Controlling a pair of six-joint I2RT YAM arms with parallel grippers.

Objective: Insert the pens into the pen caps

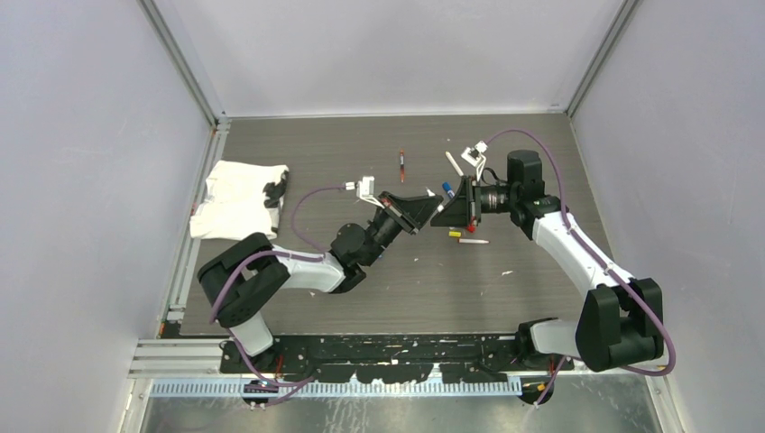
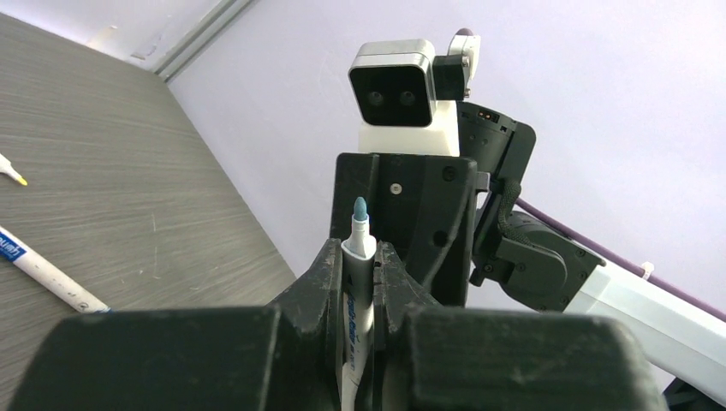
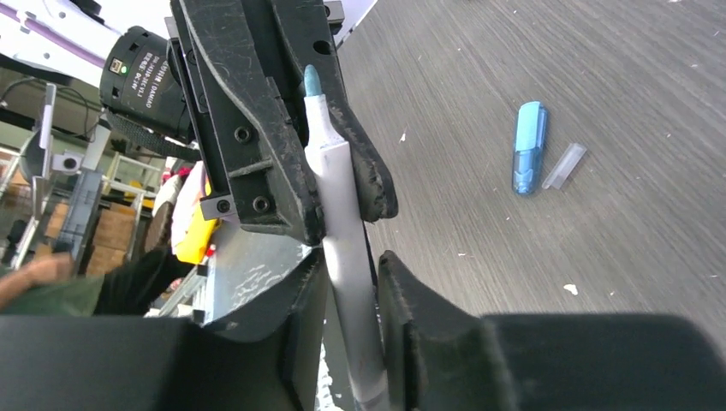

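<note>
A white pen with a blue tip [image 2: 360, 210] stands upright in my left gripper, which is shut on it, tip pointing up. In the right wrist view the same pen's white barrel [image 3: 347, 223] runs from the left fingers [image 3: 295, 184] down between the fingers of my right gripper. Those right fingers lie close along both sides of the barrel; whether they grip it I cannot tell. From above, the two grippers meet near the table's middle. A blue highlighter [image 3: 529, 147] lies on the table, beside a short clear piece [image 3: 565, 165].
Several other pens and caps lie right of centre, including a white pen [image 1: 454, 163], a yellow cap [image 1: 455, 234] and another white pen [image 1: 474, 241]. A dark red pen [image 1: 401, 167] lies further back. At the left is a white cloth [image 1: 239, 198]. The front table area is clear.
</note>
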